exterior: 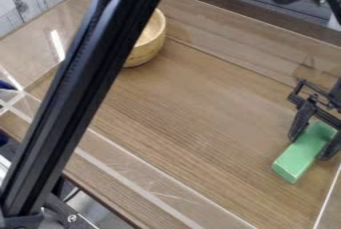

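Note:
At the right edge, the black gripper (312,133) reaches down over a green rectangular block (296,161) lying on the wooden table. Its fingers sit around the upper end of the block; whether they grip it cannot be made out.
A wooden bowl (150,44) stands at the upper left, partly hidden behind a long black beam (60,113) that crosses the view. The middle of the wooden table (200,114) is clear.

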